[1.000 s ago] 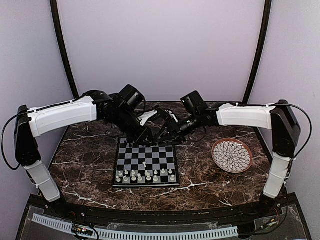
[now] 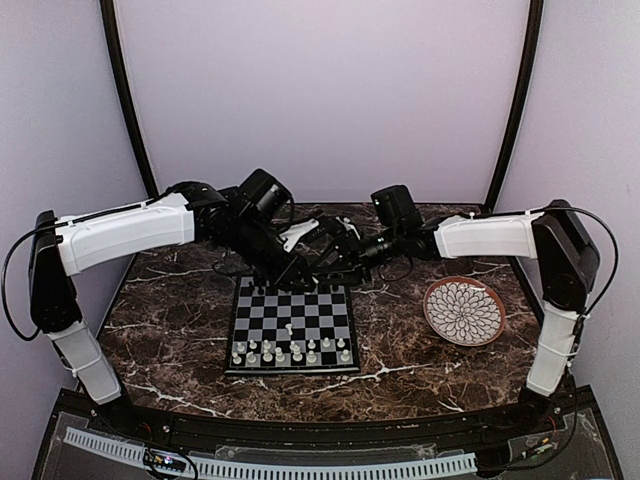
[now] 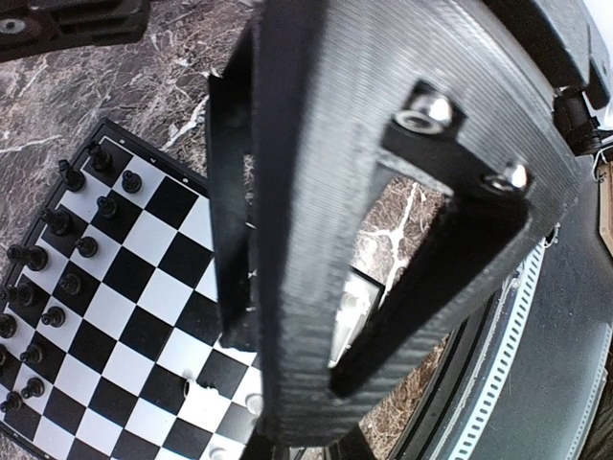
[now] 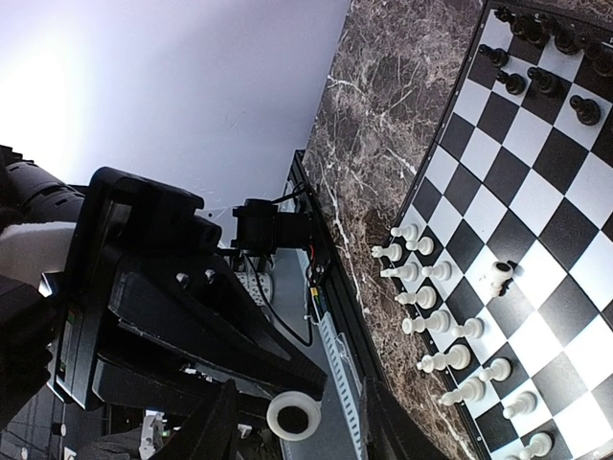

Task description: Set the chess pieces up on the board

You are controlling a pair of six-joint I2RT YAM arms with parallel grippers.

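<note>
In the right wrist view, a white chess piece (image 4: 293, 415) shows its round base end-on, off the board, at the tips of my left gripper, which is shut on it. My right gripper stands open, a finger to each side of the piece with gaps between. From above, the left gripper (image 2: 303, 284) and the right gripper (image 2: 325, 275) meet over the chessboard's (image 2: 270, 322) far part. In the left wrist view the right gripper's body blocks the piece. One white piece (image 4: 498, 278) lies tipped over on the board.
White pieces (image 4: 441, 359) fill the board's near rows; black pieces (image 3: 57, 222) stand along the far side, partly covered by the arms from above. A round patterned plate (image 2: 464, 311) lies empty at the right. The marble table (image 2: 175, 330) left of the board is clear.
My right arm has shifted slightly, its gripper body tilting a little over the past second. The left arm and the board pieces look unmoved.
</note>
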